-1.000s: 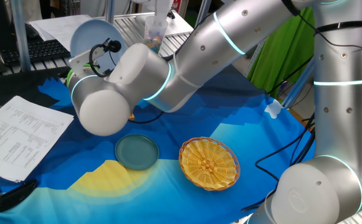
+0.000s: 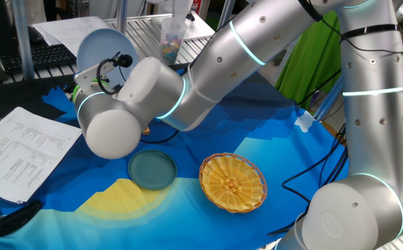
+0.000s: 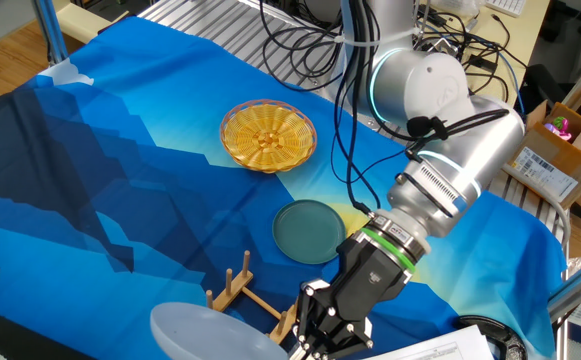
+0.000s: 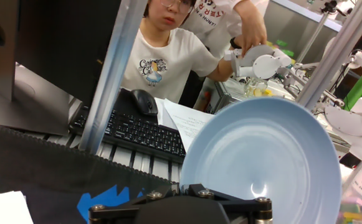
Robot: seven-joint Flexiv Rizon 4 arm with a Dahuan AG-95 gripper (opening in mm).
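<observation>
A pale blue plate (image 4: pixel 261 162) stands tilted up on edge, its face filling the right of the wrist view. My gripper meets the plate's lower rim and appears shut on it, though the exact contact is hidden. In exterior view 2 the same plate (image 3: pixel 205 335) juts out left of the gripper (image 3: pixel 305 345). Beside and partly behind it is a wooden rack (image 3: pixel 238 287) with upright pegs on the cloth. From exterior view 1 the plate (image 2: pixel 97 47) shows behind the wrist, while the arm covers the gripper and most of the rack.
A dark green plate (image 2: pixel 152 170) and a woven basket (image 2: pixel 233 182) lie on the blue cloth, apart from each other. Printed papers (image 2: pixel 22 154) cover the left side. A keyboard (image 4: pixel 143 134) and metal post (image 4: pixel 112 74) stand beyond the table edge, with people behind.
The arm has shifted slightly left and down in exterior view 1, and the pale blue plate has moved with it. The green plate and basket have stayed put.
</observation>
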